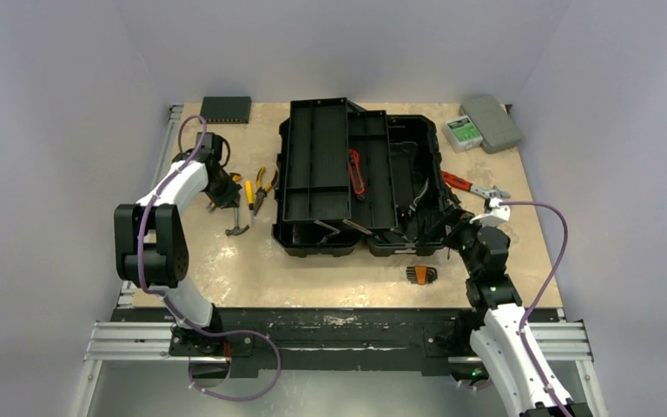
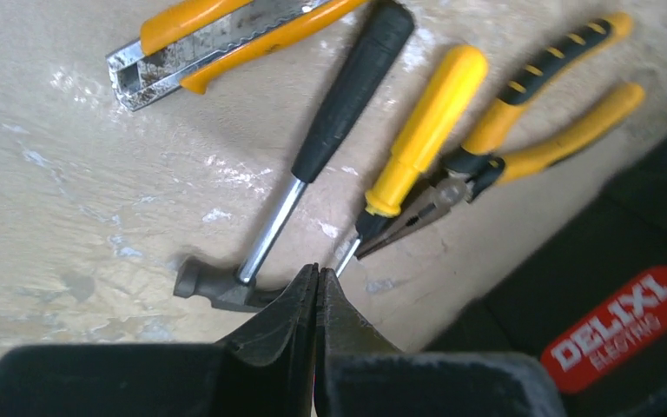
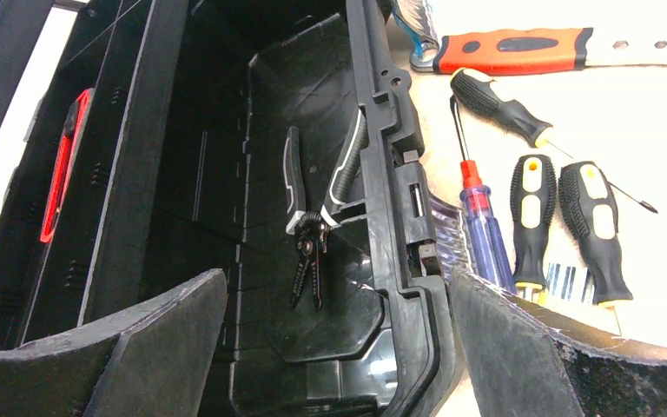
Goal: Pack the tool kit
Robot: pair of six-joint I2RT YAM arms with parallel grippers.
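Observation:
A claw hammer (image 2: 345,95) with a black grip and steel shaft lies on the table. My left gripper is shut above the tabletop, nothing between its fingers; its tips overlap the hammer's claw end in the left wrist view. Right of the hammer lie a yellow screwdriver (image 2: 425,130) and yellow-black pliers (image 2: 521,113). An orange-handled cutter (image 2: 226,43) is to its left. The black toolbox (image 1: 317,165) stands with its trays spread. Over the toolbox's right rim, my right gripper is open and empty. Wire strippers (image 3: 313,217) lie inside the box.
A red knife (image 1: 356,174) rests in a tray. Several screwdrivers (image 3: 530,208) and a red-handled wrench (image 3: 512,50) lie right of the box. A hex key set (image 1: 421,275) sits in front. At the back right are a green-white box (image 1: 462,133) and grey case (image 1: 491,122).

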